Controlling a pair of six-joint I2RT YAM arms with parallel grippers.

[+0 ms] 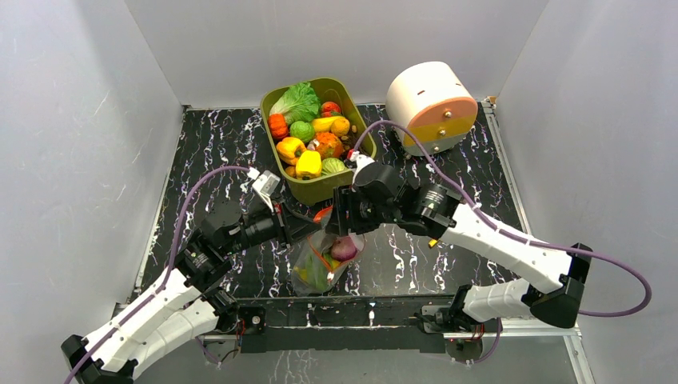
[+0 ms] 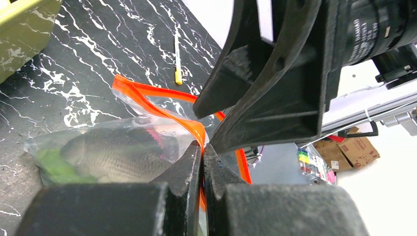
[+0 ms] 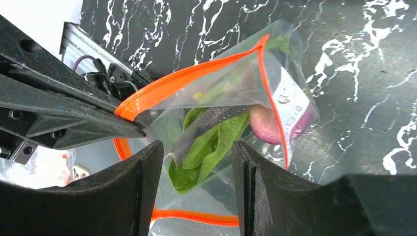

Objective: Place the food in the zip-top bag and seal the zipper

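Observation:
The clear zip top bag (image 1: 312, 272) with orange zipper lies at the front centre, holding leafy greens (image 3: 216, 142) and a red onion (image 3: 265, 123). My left gripper is shut on the bag's orange rim. My right gripper stands open over the bag's mouth, its fingers beside the rim, with the bag's interior visible between them. In the left wrist view the right gripper's dark fingers hide part of the bag.
A green bin (image 1: 346, 184) of assorted produce stands behind the bag. A white cylindrical box (image 1: 424, 92) is at the back right. A small yellow-tipped tool (image 2: 178, 69) lies right of the bag.

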